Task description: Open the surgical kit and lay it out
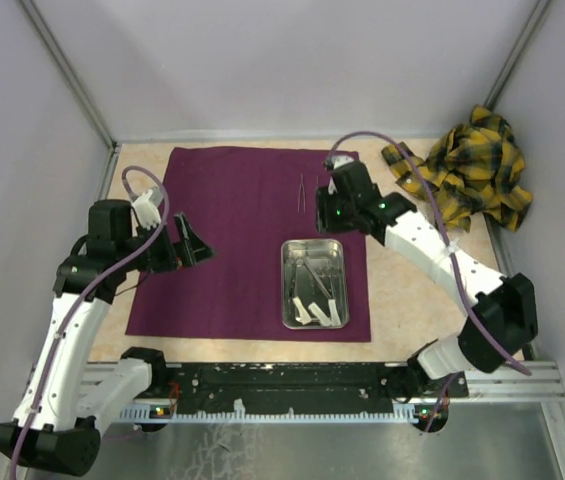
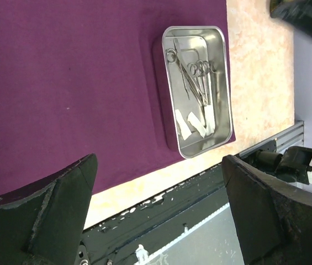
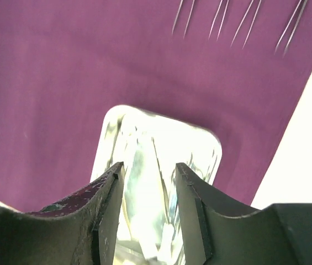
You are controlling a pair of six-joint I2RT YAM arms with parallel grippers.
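A metal tray (image 1: 290,280) on the purple cloth (image 1: 212,300) holds scissors (image 2: 200,69), long steel instruments and several white-wrapped items (image 2: 194,122). At the back right of the cloth, thin instruments (image 3: 219,16) lie in a row. My right gripper (image 1: 327,215) is above the cloth just behind the tray, over which its fingers hang apart in the right wrist view, with nothing seen between them. My left gripper (image 1: 192,240) stands open over the left of the cloth, empty.
A bunched yellow-black plaid cloth (image 1: 472,170) lies at the back right. The left and middle of the purple cloth are clear. White walls surround the table, with a black rail along the front edge.
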